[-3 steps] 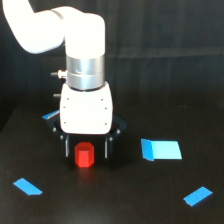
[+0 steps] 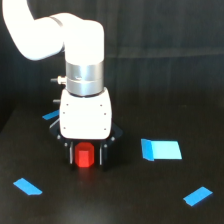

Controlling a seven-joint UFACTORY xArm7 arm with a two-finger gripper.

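A small red block (image 2: 85,154) stands on the dark table below the white-and-grey arm. My gripper (image 2: 87,156) is lowered around it, one dark finger on either side. Its white housing (image 2: 85,116) sits just above the block in this view. The fingers are dark against the dark table, so whether they touch the block cannot be made out.
Blue tape pieces mark the table: one (image 2: 27,186) at front left, another (image 2: 198,196) at front right, and a light blue patch (image 2: 166,150) right of the gripper. The table between them is clear.
My gripper has come down a little over the red block, and its fingers look slightly closer together. The block appears to be in the same place.
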